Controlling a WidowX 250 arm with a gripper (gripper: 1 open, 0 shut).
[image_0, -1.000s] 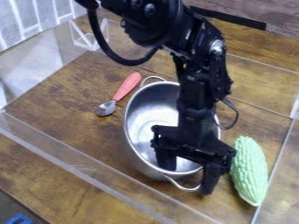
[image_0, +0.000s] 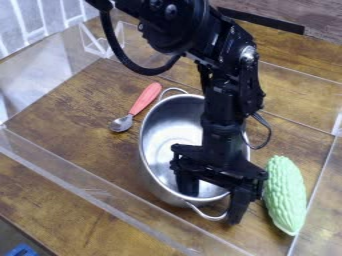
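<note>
My black gripper (image_0: 214, 185) reaches down into a steel pot (image_0: 167, 140) with two loop handles. Its body covers much of the pot's right part, and its fingertips are low over the pot's near right side. Whether they are open or hold anything is hard to make out. A spoon with a pink handle (image_0: 144, 100) lies left of the pot. A pale green corn cob or similar vegetable (image_0: 285, 195) lies to the right.
The wooden floor (image_0: 67, 150) is enclosed by clear plastic walls. Free room lies to the left of the pot. A blue object (image_0: 20, 249) shows at the bottom left corner, outside the walls.
</note>
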